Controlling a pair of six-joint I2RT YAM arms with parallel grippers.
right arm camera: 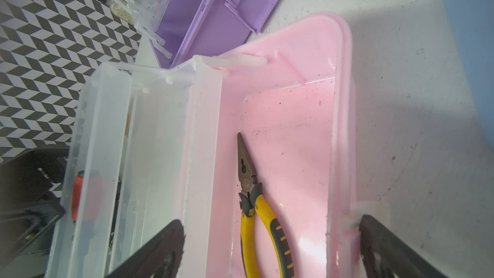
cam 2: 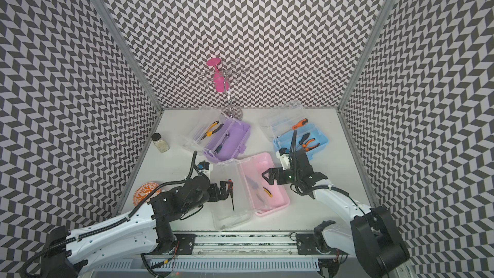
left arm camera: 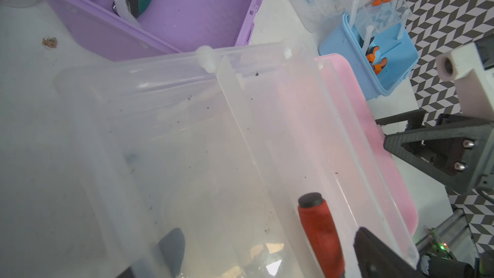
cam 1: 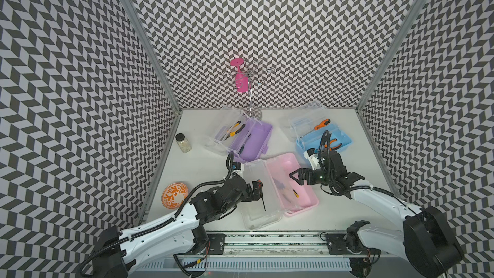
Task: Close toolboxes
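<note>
The pink toolbox stands open at front centre, its clear lid laid back to the left. A red-handled screwdriver lies in the lid; yellow-black pliers lie in the pink base. My left gripper is open over the lid, one finger seen dimly through its outer wall. Open too, my right gripper has its fingers on either side of the pink base's right wall. Behind stand the purple toolbox and the blue toolbox, both with raised or laid-back clear lids.
A spice jar and an orange patterned plate are on the left. At the back, a metal stand carries a pink glass. Bare table shows on the left and at the front right.
</note>
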